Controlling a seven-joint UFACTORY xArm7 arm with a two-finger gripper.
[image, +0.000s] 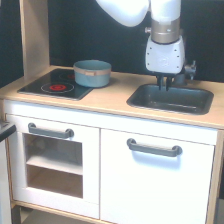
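Observation:
My gripper (166, 83) points down over the dark sink (145, 97), with its white hand partly covering the tap (188, 71). The fingers are dark against the dark sink and small, so how the fingers stand is unclear. A blue-grey pot (92, 74) sits to the left, at the right edge of the stove top (55, 87), well apart from the gripper.
The toy kitchen has a wooden worktop (115, 99), clear between pot and sink. Below are a left oven door (50, 141) and a white right door (155, 180), both with dark handles. A dark wall stands behind.

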